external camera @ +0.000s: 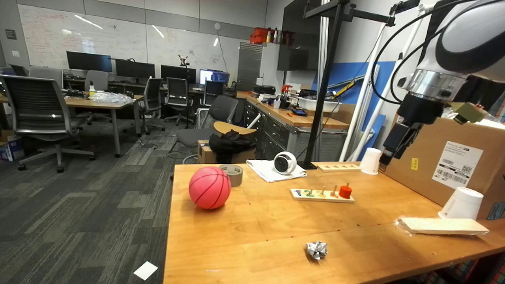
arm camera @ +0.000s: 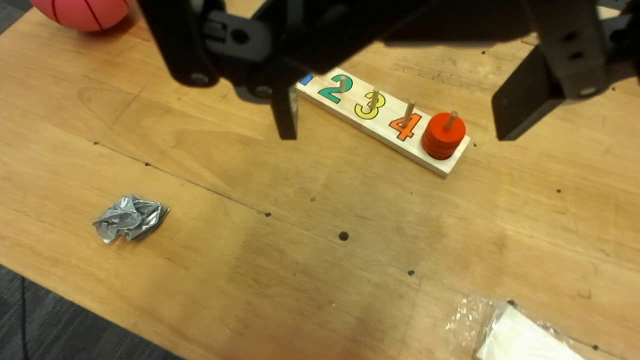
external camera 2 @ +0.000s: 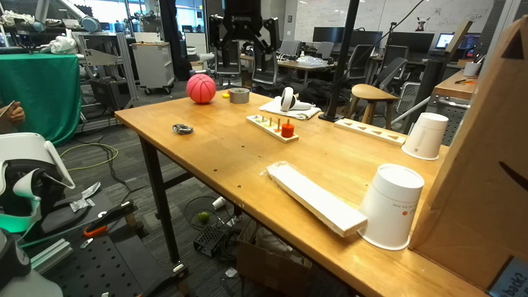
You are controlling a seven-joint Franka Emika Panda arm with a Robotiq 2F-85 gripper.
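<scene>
Above the table's right side hangs my gripper, its two fingers wide apart with only table and a toy showing between them. That toy is a wooden number board (arm camera: 384, 114) with pegs, lying below and beyond the fingertips. Red rings (arm camera: 442, 137) are stacked on its end peg, while the pegs by 2, 3 and 4 are bare. A crumpled silver ball of tape or foil (arm camera: 130, 218) lies near the table's edge. Toward the far left corner sits a pink basketball (external camera: 210, 187), with a roll of grey tape (external camera: 232, 174) beside it.
Two upturned white cups (external camera 2: 393, 205) stand by the large cardboard box (external camera: 442, 158) on the right. A plastic-wrapped wooden board (external camera 2: 317, 198) touches or nearly touches the nearer one. A white camera-like device (external camera: 285, 163) rests on a folded cloth (external camera: 265, 170) near a black post (external camera: 316, 113).
</scene>
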